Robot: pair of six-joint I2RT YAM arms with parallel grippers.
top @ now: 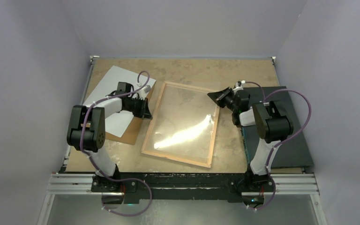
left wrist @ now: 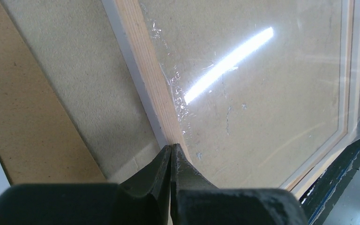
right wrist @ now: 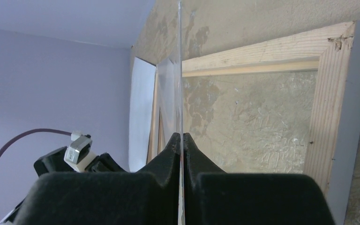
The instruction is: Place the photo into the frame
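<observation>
The wooden frame (top: 213, 143) lies mid-table, slightly turned, with a clear glossy sheet (top: 183, 136) over its opening. My right gripper (top: 210, 95) is at the frame's right side near the far corner. In the right wrist view that gripper is shut on the thin edge of the clear sheet (right wrist: 180, 79), which stands raised above the bare wood there. My left gripper is shut at the frame's left rail (left wrist: 154, 79), its tips against or just over the wood, with nothing visible between them. No picture that is clearly the photo shows.
At the left a white sheet (top: 122, 77) lies on a brown board (top: 133, 131), partly beneath my left arm. A dark panel (top: 281, 136) covers the right side of the table, under the right arm. Bare table (top: 192, 70) shows behind the frame.
</observation>
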